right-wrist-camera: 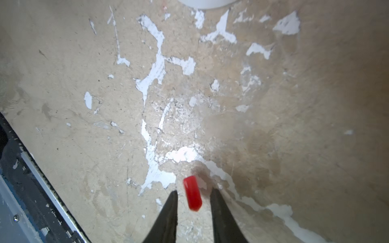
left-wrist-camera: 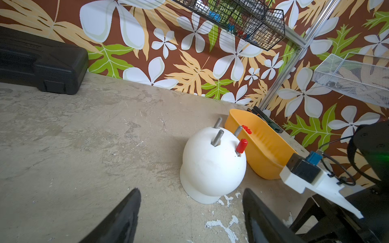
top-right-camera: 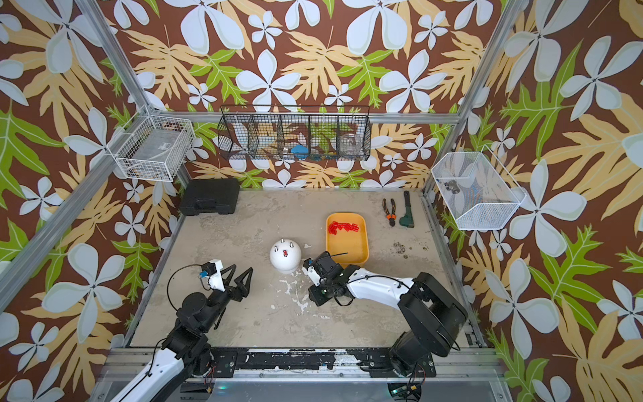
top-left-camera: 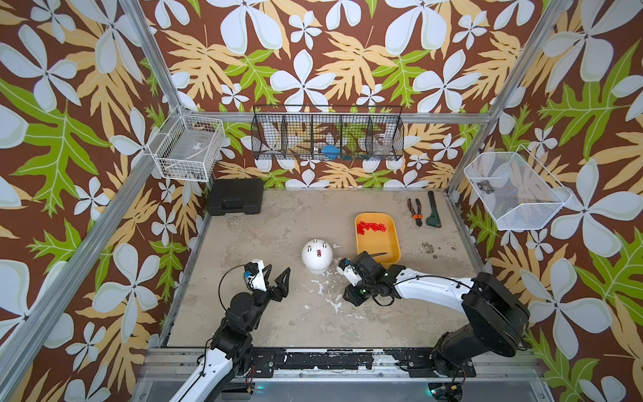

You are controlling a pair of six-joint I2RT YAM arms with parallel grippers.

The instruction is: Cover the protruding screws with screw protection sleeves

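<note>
The white dome [left-wrist-camera: 212, 166] stands mid-table in the left wrist view, with several screws protruding from its top. A red sleeve [left-wrist-camera: 242, 146] covers the nearest right screw. Bare metal shows on the front-left screw [left-wrist-camera: 217, 138], the rear screw [left-wrist-camera: 218, 122] and the right rear screw [left-wrist-camera: 238, 130]. My right gripper is open low over the table in front of the dome. A loose red sleeve [right-wrist-camera: 192, 193] shows between its spread fingers, touching neither, tilted, away from the screws. My left gripper [top-left-camera: 278, 270] stands open and empty, left of the dome.
Several red sleeves [top-left-camera: 370, 227] lie in the yellow tray [top-left-camera: 395, 249], right of the dome and close behind my right arm. Pliers [top-left-camera: 415, 212] and a green-handled tool [top-left-camera: 433, 209] lie back right; a black case [top-left-camera: 234, 196] is back left. Front-centre table is clear.
</note>
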